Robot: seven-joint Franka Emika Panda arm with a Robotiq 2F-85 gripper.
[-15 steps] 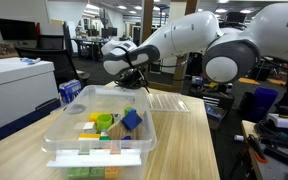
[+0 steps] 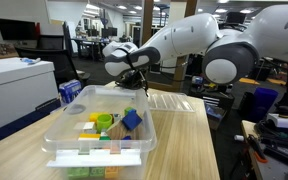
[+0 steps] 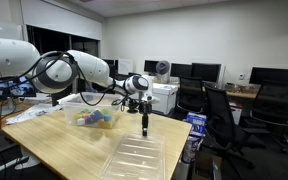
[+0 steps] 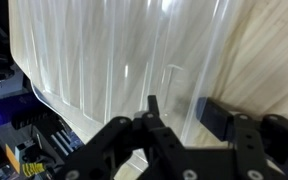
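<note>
A clear plastic lid (image 3: 134, 160) lies flat on the wooden table, its ribbed surface filling much of the wrist view. My gripper is low over one edge of this lid, with its two dark fingers apart. The lid's raised rim (image 4: 202, 85) runs between the fingers in that view; whether either finger touches it, I cannot tell. From the second exterior view, the gripper (image 3: 144, 131) points down at the lid's far edge. The clear bin partly hides it in the first exterior view.
A clear bin (image 2: 66, 128) holding several colored blocks, among them a blue block (image 2: 132, 119), stands on the table beside the lid. Bare tabletop (image 3: 64, 150) lies in front of the bin. Office chairs (image 3: 232, 120) are beyond the table.
</note>
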